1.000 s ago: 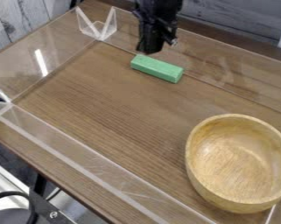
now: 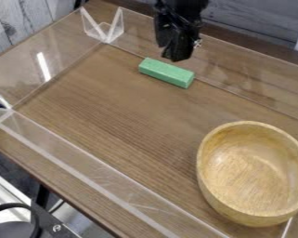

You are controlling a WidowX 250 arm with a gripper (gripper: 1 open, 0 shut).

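A mint-green block [image 2: 166,72] lies on the wooden table in the upper middle of the camera view. My black gripper [image 2: 176,48] hangs just above and behind it, apart from it as far as I can tell. The dark fingers blend together, so whether they are open or shut is unclear.
A large round wooden bowl [image 2: 251,173] fills the lower right. A clear plastic piece [image 2: 103,28] stands at the back left. Clear strips run along the left and lower left edges, with cables beyond. The table's middle is bare.
My gripper has moved a little to the right since about a second ago. The block and bowl have not visibly moved.
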